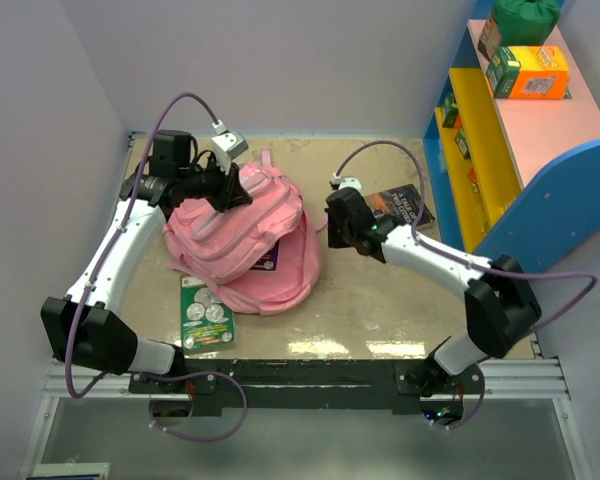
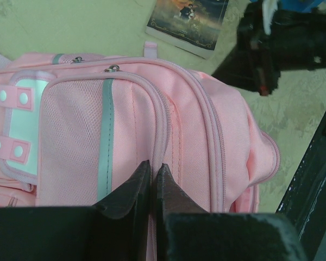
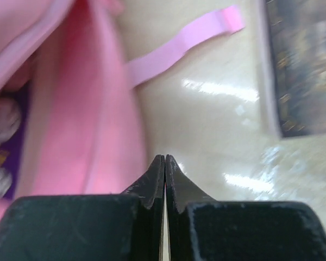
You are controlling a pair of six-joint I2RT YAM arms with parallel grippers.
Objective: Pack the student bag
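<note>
The pink student bag (image 1: 242, 225) lies open on the left of the table, its mouth facing right. My left gripper is shut on the piped seam of the bag's front panel. Inside the opening a dark purple book (image 3: 13, 138) shows partly. To the right of the bag, my right gripper is shut, with nothing visible between its fingertips; a pink strap (image 3: 174, 53) lies ahead of it, apart from the fingers. A dark-covered book (image 1: 412, 203) lies flat beyond the right arm, partly covered by it in the top view.
A green book (image 1: 207, 318) rests at the bag's front left, its upper part beneath it. At the right stands a blue and yellow shelf (image 1: 480, 150) with an orange box (image 1: 533, 75) on top. Bare table lies front centre.
</note>
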